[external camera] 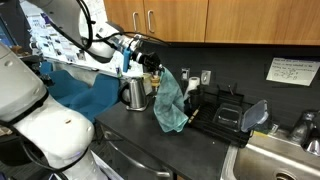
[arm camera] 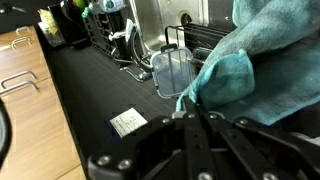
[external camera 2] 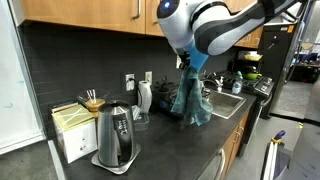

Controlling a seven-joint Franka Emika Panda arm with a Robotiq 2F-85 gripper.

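Observation:
A teal-green cloth point(external camera: 170, 103) hangs in a long fold from my gripper point(external camera: 158, 67), above the dark counter point(external camera: 190, 150) and left of the dish rack. Exterior view 2 shows the cloth point(external camera 2: 191, 99) dangling clear of the surface. In the wrist view the bunched cloth point(arm camera: 240, 75) runs up to the tips of my gripper, which is shut with the fabric pinched there. The fingertips are small and partly covered by the cloth.
A black dish rack point(external camera: 222, 112) stands right of the cloth, beside the sink point(external camera: 265, 162). A steel kettle point(external camera 2: 117, 135) and a white box with a yellow top sit at the other end. Wooden cabinets point(external camera: 235, 20) hang overhead. The front counter is bare.

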